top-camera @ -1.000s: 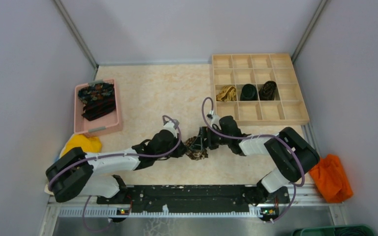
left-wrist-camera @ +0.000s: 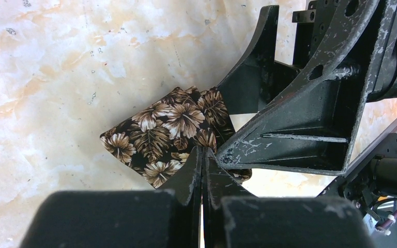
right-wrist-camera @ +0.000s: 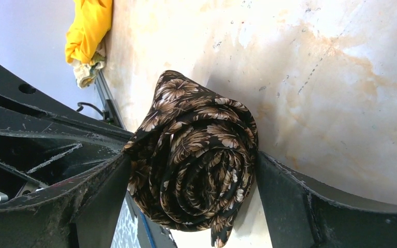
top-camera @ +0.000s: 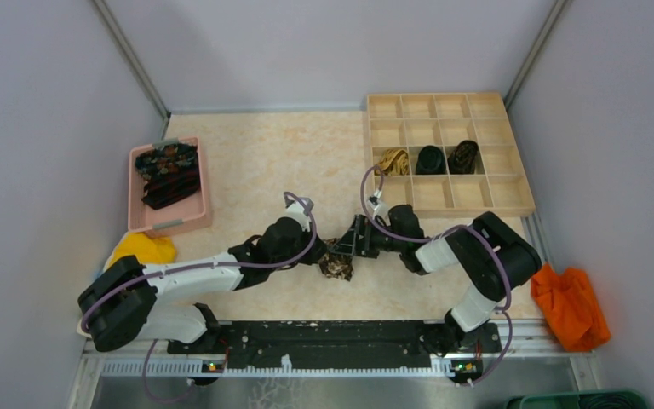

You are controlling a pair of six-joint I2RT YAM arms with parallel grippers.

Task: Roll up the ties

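A black tie with brown and cream flowers point(top-camera: 336, 266) lies rolled up at the front middle of the table. Its spiral of coiled layers point(right-wrist-camera: 201, 170) shows in the right wrist view, with a short end hanging loose at the bottom. My right gripper is open, one finger on each side of the roll. From the other side, my left gripper is shut, its tips against the patterned cloth point(left-wrist-camera: 160, 132); no cloth shows between them. Three rolled ties, one yellow point(top-camera: 393, 162), one dark green point(top-camera: 430, 160) and one dark point(top-camera: 463, 157), sit in the wooden divided box point(top-camera: 468, 196).
At the left, a pink bin point(top-camera: 170, 226) holds folded dark ties point(top-camera: 170, 187). A yellow cloth point(top-camera: 143, 248) lies in front of it; an orange cloth point(top-camera: 570, 308) is at the far right. The table's back middle is clear.
My right gripper has drawn slightly to the right, while the left has edged right and a bit toward the back. The rolled tie has shifted a little to the left.
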